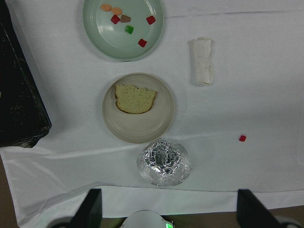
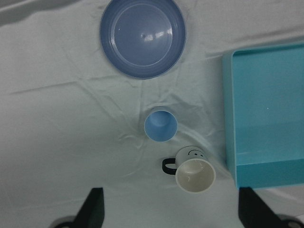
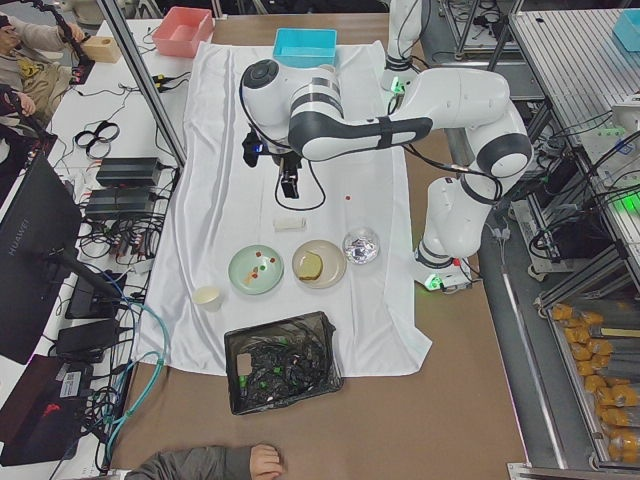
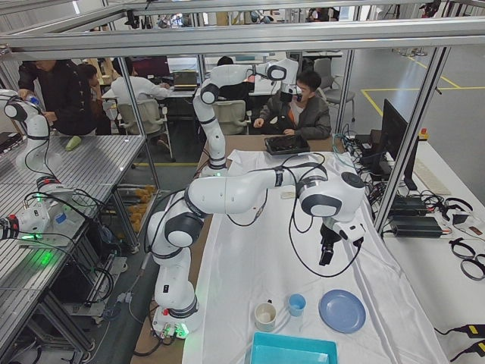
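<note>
My left gripper stands open, high over a green plate (image 1: 123,45) with small coloured pieces, a beige plate (image 1: 156,123) with a bread slice (image 1: 134,99), a foil-covered bowl (image 1: 164,163) and a white rolled cloth (image 1: 202,61). A small red piece (image 1: 242,138) lies alone on the sheet. My right gripper is open, empty, above a blue plate (image 2: 142,38), a blue cup (image 2: 160,125), a white mug (image 2: 194,175) with black handle and a turquoise bin (image 2: 266,118).
A black bin (image 3: 282,365) stands at the table's end beside the left-hand items, with a cream cup (image 3: 207,298) nearby. A monitor and cables (image 3: 40,260) line one side. The middle of the white sheet is mostly clear. A person sits at the far end.
</note>
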